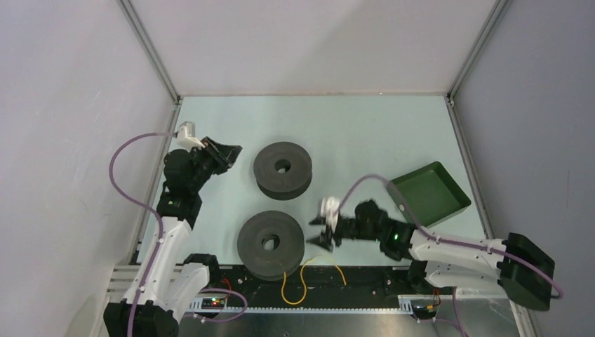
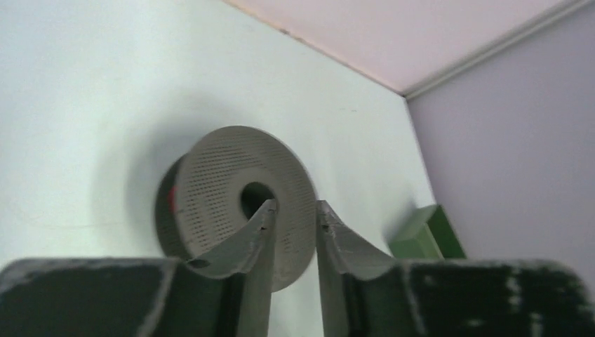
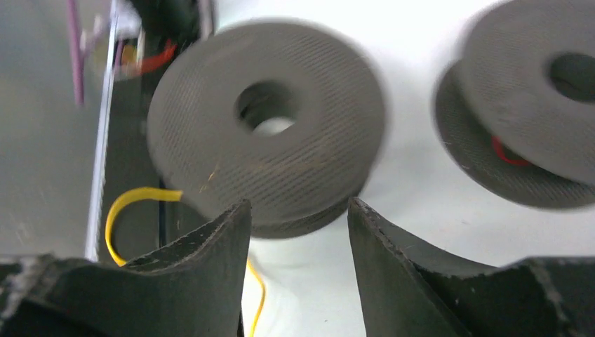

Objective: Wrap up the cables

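Two dark grey spools rest on the pale table. The front spool [image 1: 256,235] lies at the table's front edge, a loose yellow cable [image 1: 304,281] trailing from it over the edge. Behind it sits the rear spool [image 1: 270,163]; a bit of red cable [image 3: 506,154] shows inside its gap. My left gripper [image 1: 233,156] is left of the rear spool, apart from it, its fingers parted with nothing between them. To the right of the front spool, my right gripper [image 1: 316,233] is blurred in the top view; its fingers [image 3: 228,270] stand apart and empty in its wrist view.
A green bin [image 1: 431,193] stands at the right of the table, open side up. The black front rail [image 1: 351,286] runs along the table edge. Walls close in the left, right and back. The rear middle of the table is clear.
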